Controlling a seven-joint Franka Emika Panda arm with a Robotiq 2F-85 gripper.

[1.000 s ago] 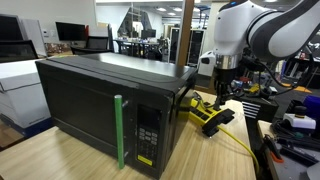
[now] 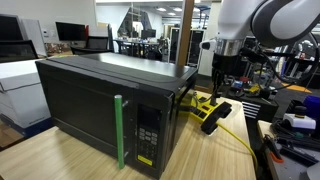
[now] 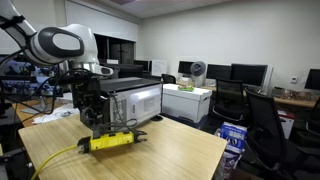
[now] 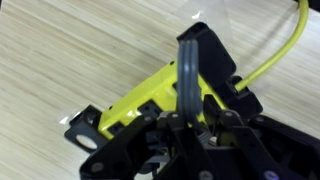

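A slim dark object (image 4: 188, 75) with a greyish side stands upright in the wrist view, between the fingers of my gripper, which is shut on it; what it is cannot be made out. Under it hangs a yellow power strip (image 4: 141, 100) with black ends, tilted and lifted off the wooden table (image 2: 222, 157). In exterior view 2 my gripper (image 3: 97, 128) is low, just behind the yellow strip (image 3: 118, 142). Exterior view 1 has the strip (image 2: 209, 108) beside the microwave's right end, with the arm above it. My fingertips are not clear there.
The black microwave (image 2: 100, 105) takes up much of the table, with a green strip (image 2: 119, 130) standing by its front. A yellow cable (image 2: 240, 139) loops from the power strip toward the table edge. Bare table lies to the right in exterior view 2.
My arm has shifted and tilted a little above the power strip in exterior view 1. The strip and cable have moved a little, and the microwave looks unmoved.
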